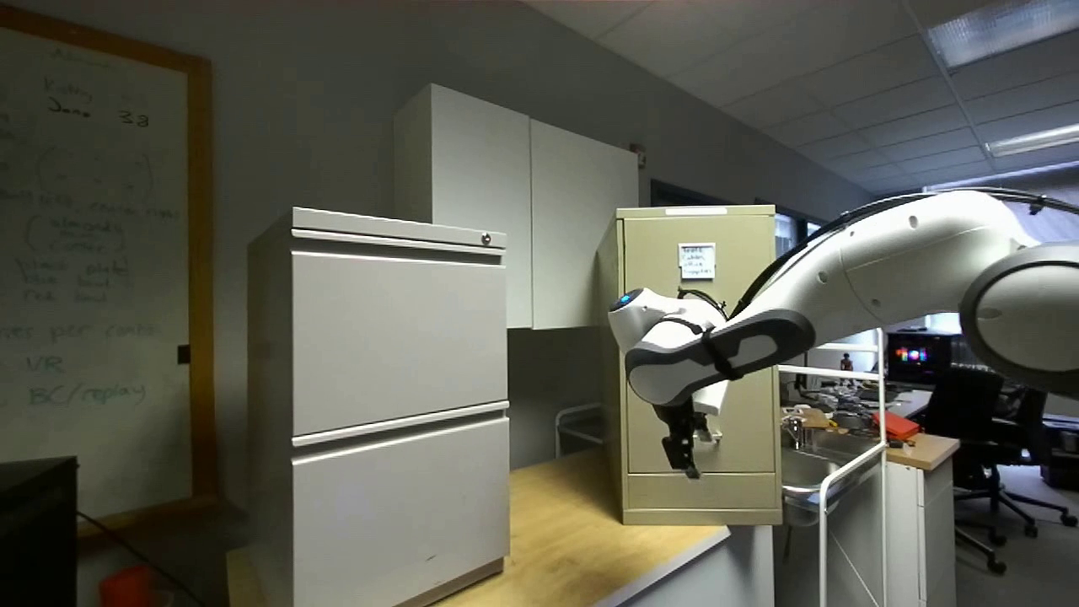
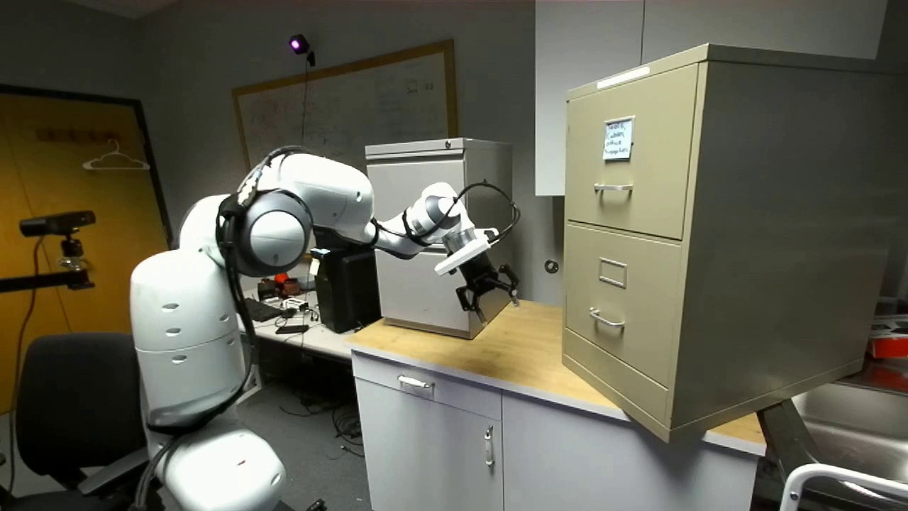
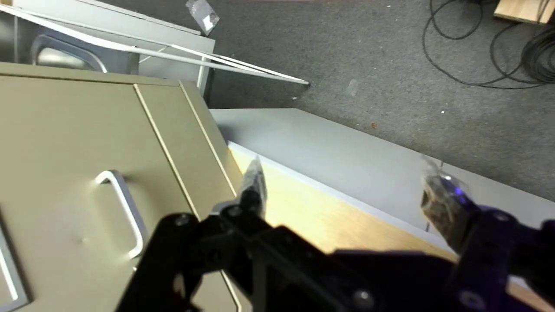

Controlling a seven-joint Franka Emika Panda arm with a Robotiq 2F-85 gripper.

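My gripper stands open in the wrist view, its two fingers wide apart and nothing between them. In the second exterior view the gripper (image 2: 499,312) hangs tilted above the wooden counter (image 2: 532,328), between two cabinets. The tan filing cabinet (image 2: 626,272) stands at the right there, both drawers shut. Its lower handle (image 3: 126,210) shows left of my fingers in the wrist view, apart from them. A grey two-drawer cabinet (image 1: 399,344) stands on the counter, also shut. In the first exterior view the gripper (image 1: 683,450) appears in front of the tan cabinet's lower drawer.
White wall cupboards (image 1: 531,217) hang above the counter. A sink (image 1: 809,467) and a white metal frame (image 1: 850,470) lie past the tan cabinet. A white-fronted base unit (image 2: 425,426) supports the counter. Bare counter top lies between the two cabinets.
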